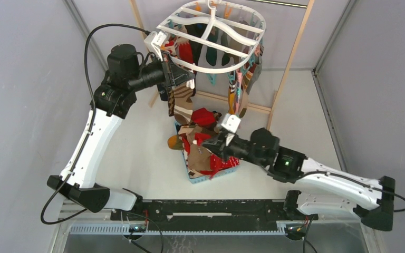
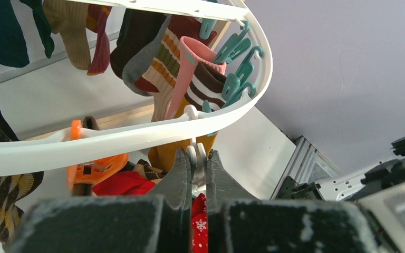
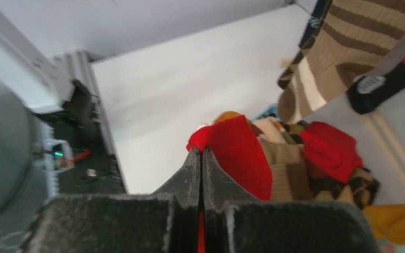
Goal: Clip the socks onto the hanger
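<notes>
A white oval hanger with many socks clipped on hangs at the back. At its near-left rim my left gripper is shut on a white clip hanging from the rim; no sock shows in that clip. Lower down, above the sock basket, my right gripper is shut on a red sock, whose cloth stands out past the fingertips and also shows between the fingers. Other loose socks lie heaped in the blue basket.
Teal clips and an orange clip sit along the hanger rim. Striped brown socks hang over the basket's far side. A wooden stand leg rises at the right. White floor lies clear on both sides.
</notes>
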